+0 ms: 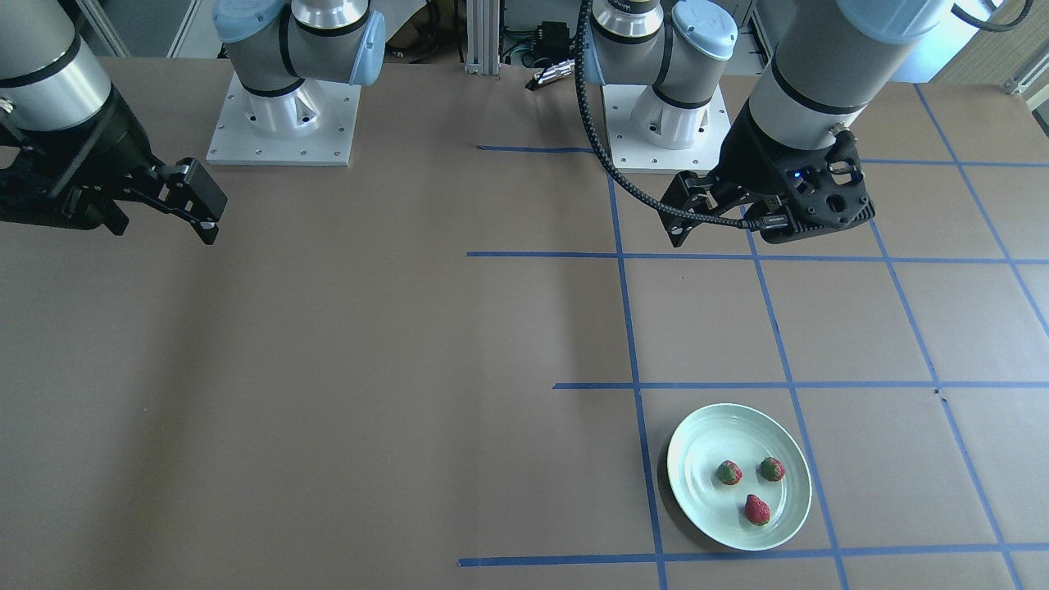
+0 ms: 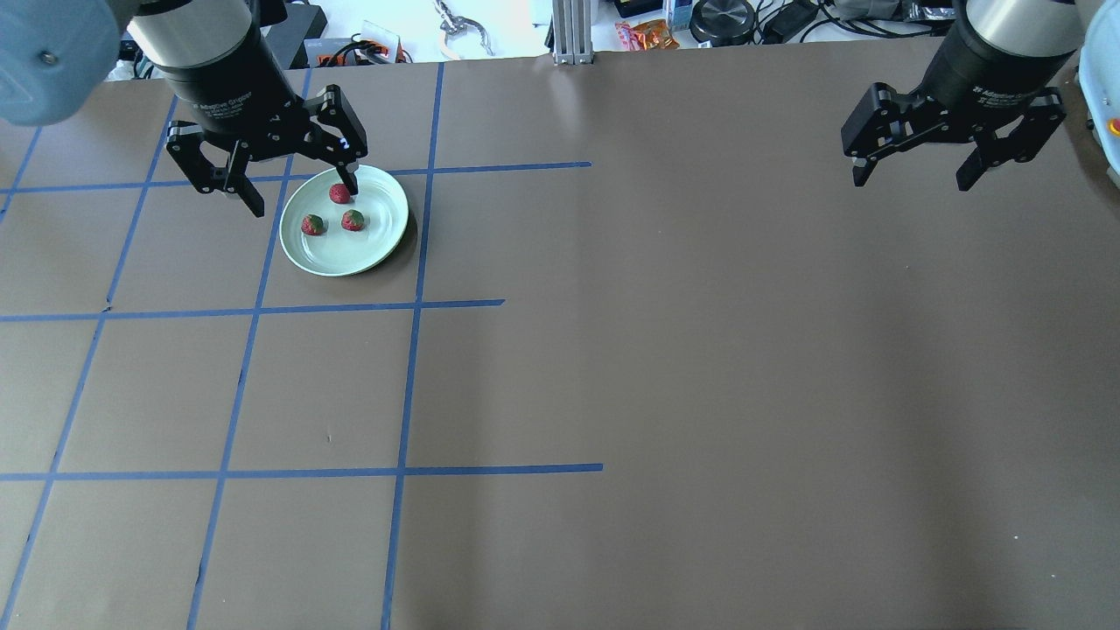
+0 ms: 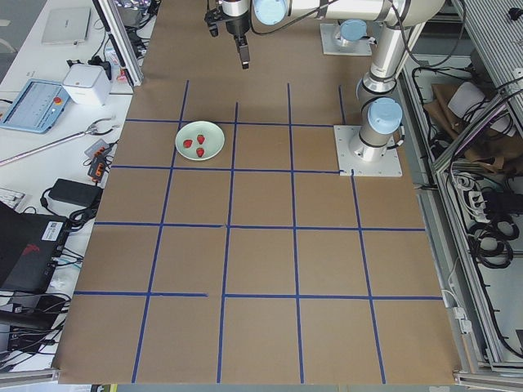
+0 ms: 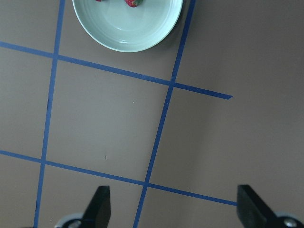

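A pale round plate [image 1: 708,442] holds three strawberries, one red [image 1: 756,508] and two with green leaves [image 1: 729,473]; it also shows in the left view [image 3: 199,155], the top view [image 2: 367,247] and at the top of the wrist view [image 4: 114,33]. My gripper [image 2: 268,195] hangs high above the table, open with nothing between its fingers; in the front view [image 1: 718,226] it is well behind and above the plate. In the wrist view its two fingertips are blurred at the bottom corners, wide apart.
A second arm's gripper [image 2: 913,173] hangs at the right of the top view, left in the front view. The table [image 1: 344,393] has a blue tape grid and is otherwise clear. Equipment and cables lie beyond its edges.
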